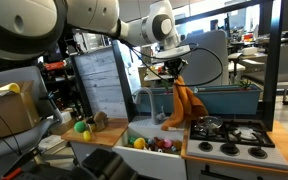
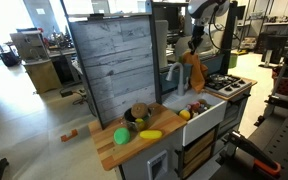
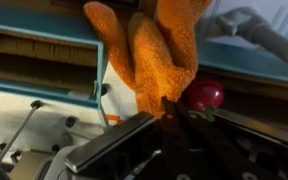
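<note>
An orange cloth [image 1: 184,104] hangs in folds from my gripper [image 1: 175,76], near the faucet [image 1: 152,101] and left of the stove. In the wrist view the cloth [image 3: 160,62] is bunched at the fingertips of my gripper, which is shut on it. Exterior view 2 has the same cloth [image 2: 193,72] dangling beyond the sink. Whether its lower end touches the counter I cannot tell.
A metal pot [image 1: 212,124] stands on the stove [image 1: 246,150] to the right. Several coloured items lie in the sink [image 1: 134,133]. A blue shelf [image 1: 229,101] runs behind the cloth; toy fruit and a pot stand on the left counter.
</note>
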